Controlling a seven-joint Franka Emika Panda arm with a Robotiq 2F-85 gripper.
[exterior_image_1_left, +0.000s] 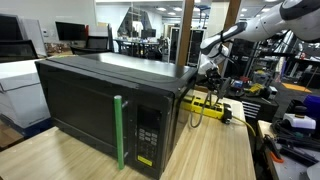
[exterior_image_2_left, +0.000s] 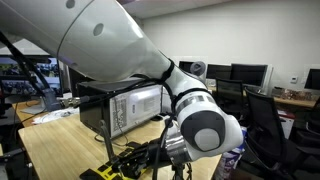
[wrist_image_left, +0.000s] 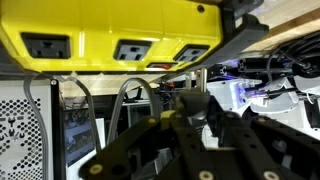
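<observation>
A yellow power strip (wrist_image_left: 120, 45) with black outlets crosses the top of the wrist view. In exterior view 1 the yellow strip (exterior_image_1_left: 205, 106) lies on the table beyond the microwave. My gripper (exterior_image_1_left: 209, 78) is low above that strip. Dark, blurred gripper parts fill the lower middle of the wrist view, with a greyish tip near the centre; how far the fingers stand apart is unclear, and nothing can be made out between them. Grey cable (wrist_image_left: 122, 100) loops hang beside the strip. In exterior view 2 the white arm (exterior_image_2_left: 205, 125) hides much of the strip (exterior_image_2_left: 112, 172).
A large black microwave (exterior_image_1_left: 125, 105) with a green strip on its front takes up the near table. Bare wooden tabletop (exterior_image_1_left: 205, 150) lies in front of the strip. A perforated grey panel (wrist_image_left: 20, 135) shows at the wrist view's lower left. Office chairs (exterior_image_2_left: 270, 125) stand behind the arm.
</observation>
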